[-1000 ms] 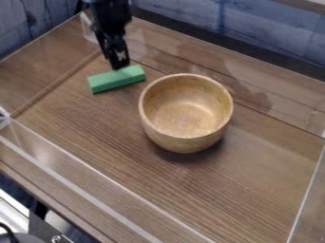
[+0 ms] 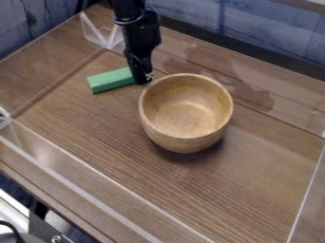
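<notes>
A green block (image 2: 112, 81) lies on the wooden table, left of a large tan wooden bowl (image 2: 184, 112). My dark gripper (image 2: 141, 75) reaches down from the top to the block's right end, just above and left of the bowl's rim. Whether anything is between its fingers is too small to tell; it looks shut.
The table (image 2: 152, 190) is bare in front and to the right. A clear, crumpled plastic item (image 2: 9, 123) is at the left edge, with dark cables at the lower left corner.
My gripper has moved down and to the right, from above the green block to its right end beside the bowl. The block and bowl look nearly unmoved.
</notes>
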